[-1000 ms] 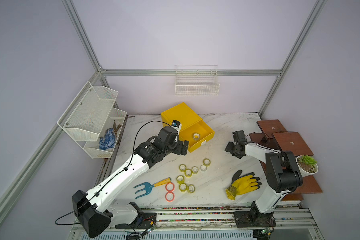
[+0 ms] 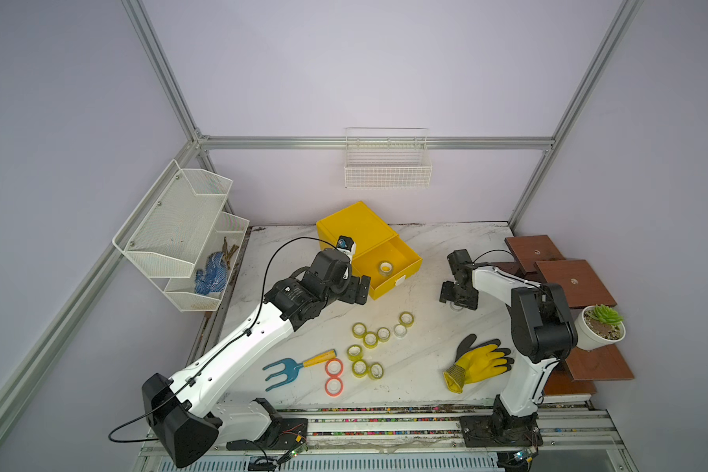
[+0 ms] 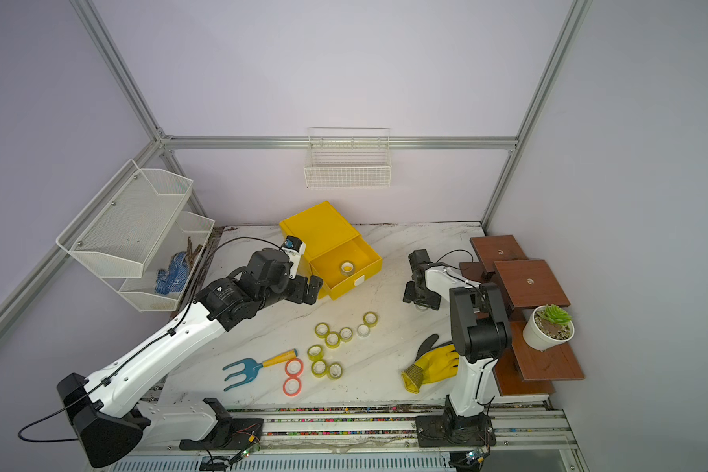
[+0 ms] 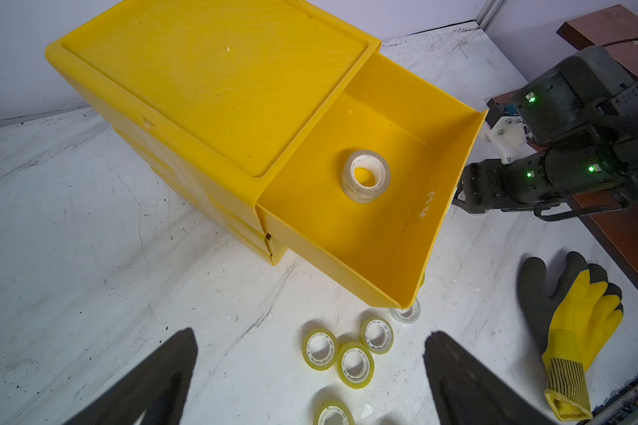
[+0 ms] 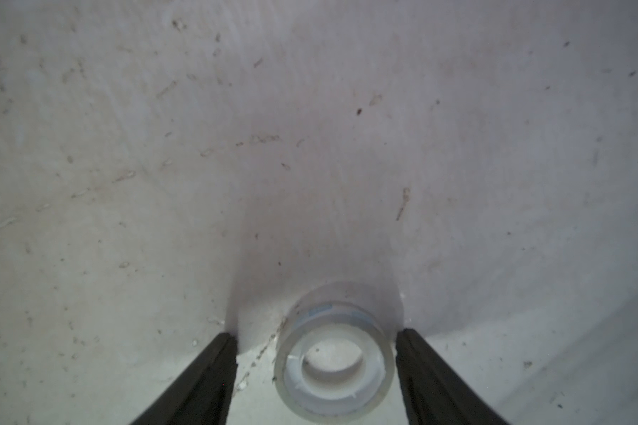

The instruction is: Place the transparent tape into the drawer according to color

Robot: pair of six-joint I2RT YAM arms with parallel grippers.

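My right gripper is low at the table, its fingers part open on either side of a clear tape roll (image 5: 333, 407), with small gaps visible. An open yellow drawer (image 4: 333, 233) holds a clear roll (image 4: 361, 191). My left gripper hangs open and empty above the table by the drawer unit. Several yellow-green rolls (image 2: 370, 340), another clear roll (image 2: 400, 336) and red rolls (image 2: 334, 385) lie in the middle and front.
A yellow glove (image 2: 480, 365) and a blue garden fork (image 2: 287, 369) lie near the front. Wooden steps (image 2: 570, 283) with a plant (image 2: 605, 322) stand at the right, mesh baskets (image 2: 173, 236) at the left. The table behind my right gripper is clear.
My right gripper has shifted a little left and down, over the clear roll at the right; its arm has turned at the elbow. The left arm has not moved.
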